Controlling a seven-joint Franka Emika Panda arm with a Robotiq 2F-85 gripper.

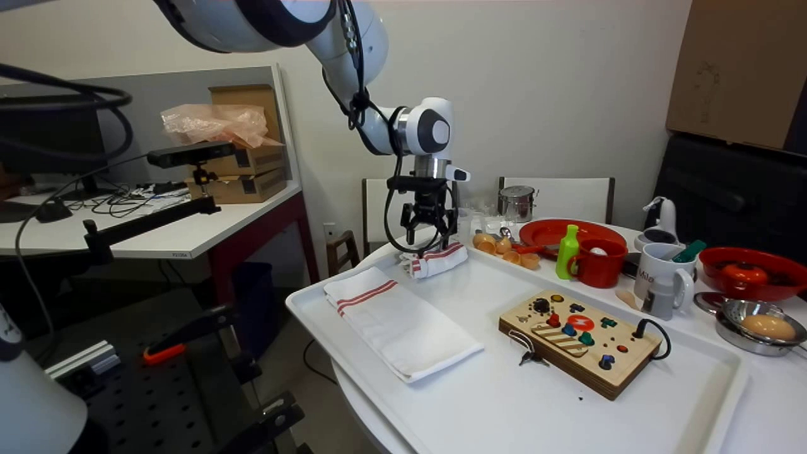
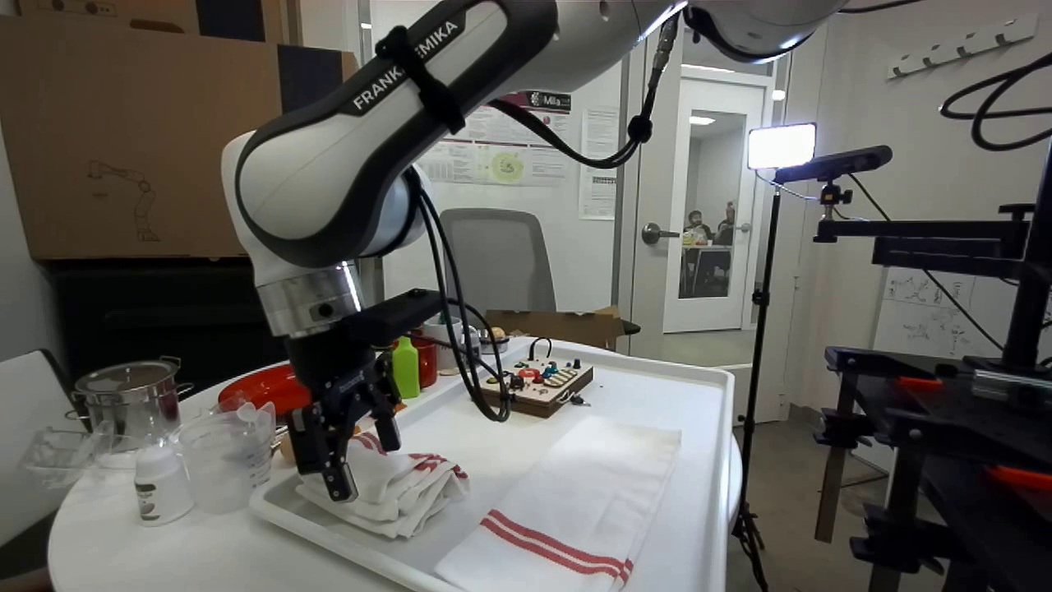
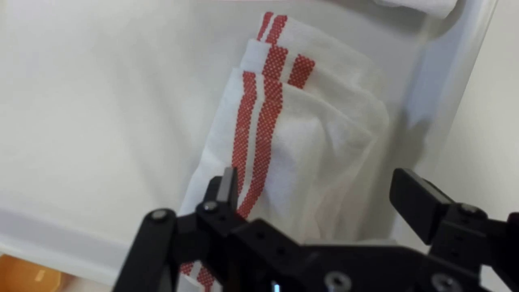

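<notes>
My gripper [image 2: 370, 464] stands open just above a folded white towel with red stripes [image 2: 409, 498] at the far corner of the tray. In the wrist view that towel [image 3: 297, 160] lies below and between the widely parted fingers, its layers loosely stacked and slightly crumpled. Nothing is gripped. A second white towel with red stripes [image 1: 405, 318] lies flat and neatly folded nearer the tray's middle. Both towels rest on the large white tray [image 1: 454, 378]. Black cables hide part of the gripper in exterior view 1.
A wooden board with knobs and switches [image 1: 580, 340] sits on the tray, keys [image 1: 533, 355] beside it. Along the tray's outer side stand a green bottle [image 1: 567, 252], red mug [image 1: 597, 265], red plate [image 1: 545, 227] and eggshells [image 1: 503, 246]. A clear plastic cup [image 2: 219, 464] stands near the gripper.
</notes>
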